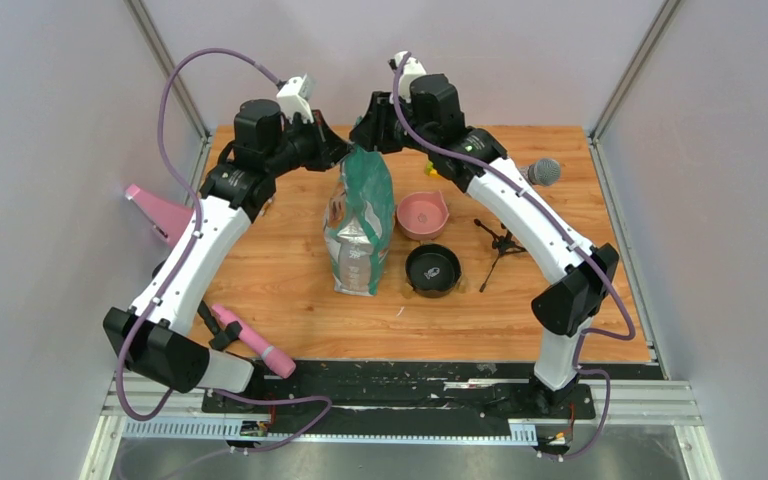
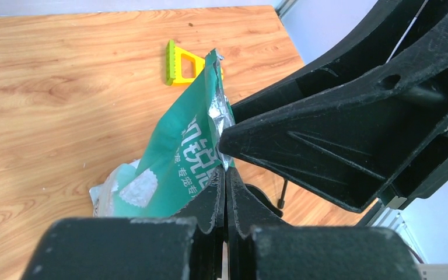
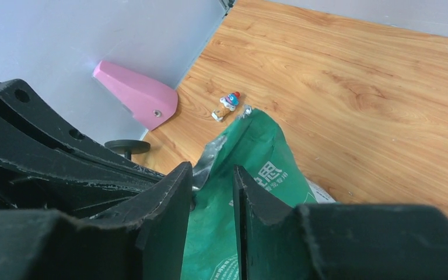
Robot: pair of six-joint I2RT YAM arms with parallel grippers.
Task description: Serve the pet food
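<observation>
A tall green-and-silver food bag (image 1: 358,230) stands mid-table, its crimped foil top between both grippers. My left gripper is shut at the lower part of that crimped edge (image 2: 220,116); whether any foil is pinched is hard to tell. My right gripper is part open over the bag's top, a fingertip on each side of the green film near the foil seam (image 3: 210,154). A pink bowl (image 1: 422,212) and a black bowl (image 1: 432,262) stand right of the bag.
A yellow-green object (image 2: 175,64) lies behind the bag, a small black stand (image 1: 502,242) and microphone (image 1: 542,172) to the right. Pink items (image 1: 252,335) lie along the left side. The table's front middle is fairly clear.
</observation>
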